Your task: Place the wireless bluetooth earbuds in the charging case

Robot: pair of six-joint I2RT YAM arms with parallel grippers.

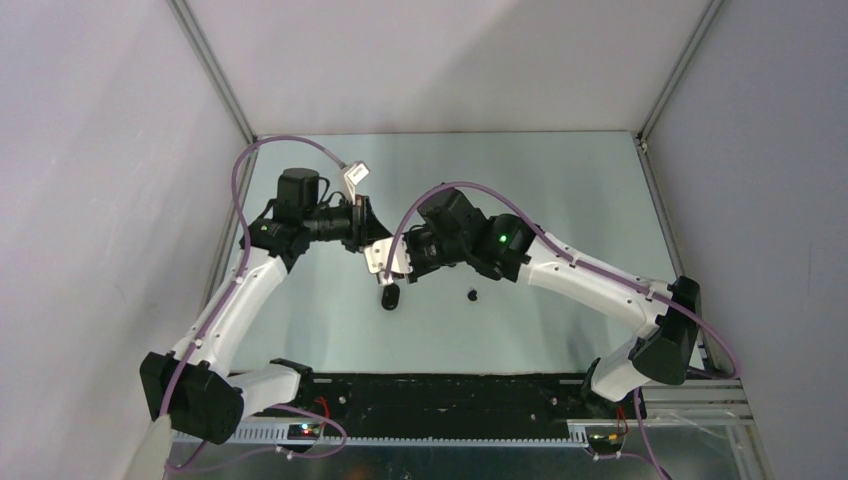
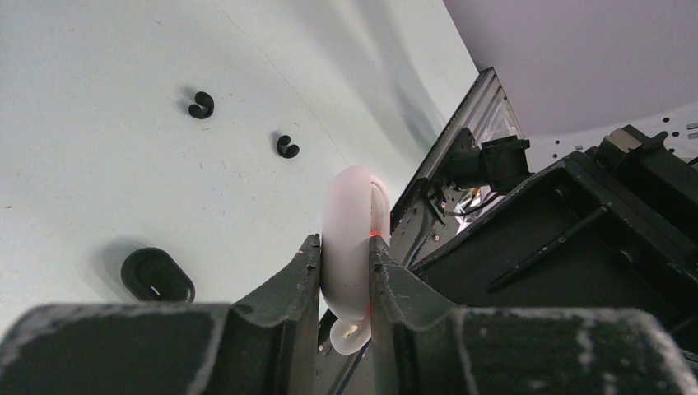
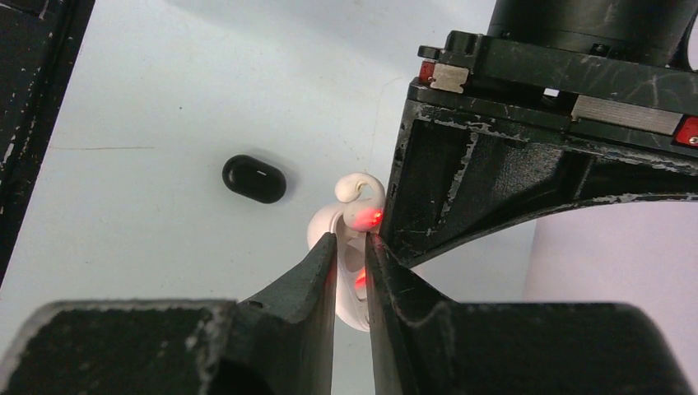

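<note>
In the left wrist view, my left gripper is shut on the white charging case (image 2: 346,206), which is held above the table. The right wrist view shows the case (image 3: 323,226) with red lights glowing inside. A white curled earbud (image 3: 360,188) is at its upper end, partly over a lit spot; how deep it sits cannot be told. My right gripper is part open right at the case, a narrow gap between its fingertips. Through that gap the case interior shows; I see no earbud clearly gripped. In the top view, both grippers meet and hide the case.
A black case (image 2: 158,275) lies on the table below the grippers. Two small black curled earbuds (image 2: 202,105) (image 2: 288,147) lie apart from it. The rest of the pale tabletop (image 1: 540,330) is clear. Both arms are very close together.
</note>
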